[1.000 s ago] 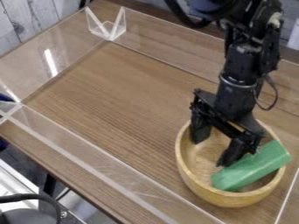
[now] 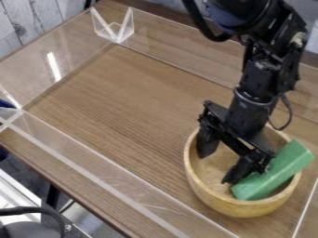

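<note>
A tan wooden bowl (image 2: pixel 210 185) stands at the lower right of the camera view. A green object (image 2: pixel 278 172) lies tilted in its right side. My black gripper (image 2: pixel 232 158) reaches down from the top right into the bowl, its fingers open, beside the green object's left side. Whether a fingertip touches the green object I cannot tell.
The wooden table (image 2: pixel 106 93) is mostly clear to the left and back. Clear plastic edging runs along the near left, with a black cable at the lower left corner. A clear bracket (image 2: pixel 113 26) stands at the back left.
The arm has shifted only slightly around the bowl. The bowl and green object stay in about the same place.
</note>
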